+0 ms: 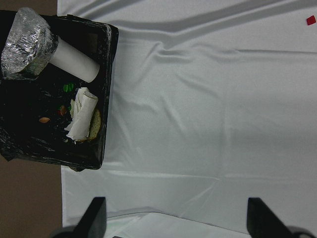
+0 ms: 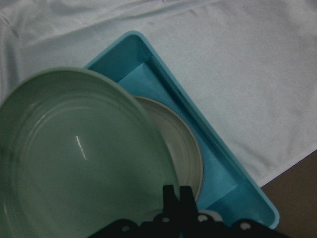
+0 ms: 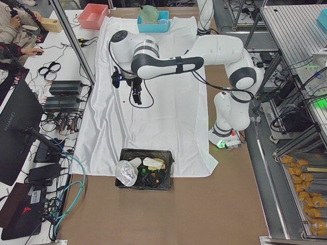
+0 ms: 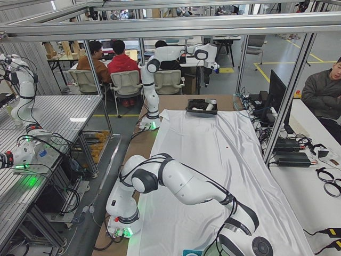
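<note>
A green plate (image 2: 79, 153) is tilted over a blue tray (image 2: 218, 163), with a pale plate (image 2: 178, 144) lying inside that tray; my right gripper is shut on the green plate's rim. The same green plate (image 3: 149, 14) shows at the far end in the camera left view. My left gripper hangs open above the white cloth, nothing between its fingers. A black bin (image 1: 64, 153) holds a foil-covered item (image 1: 25, 44), a white cup (image 1: 74, 62), crumpled paper and small scraps.
A small red piece (image 1: 311, 20) lies on the cloth. A red bin (image 3: 93, 15) stands on the side table at back left, by cables and a monitor. The middle of the cloth (image 3: 148, 122) is mostly clear.
</note>
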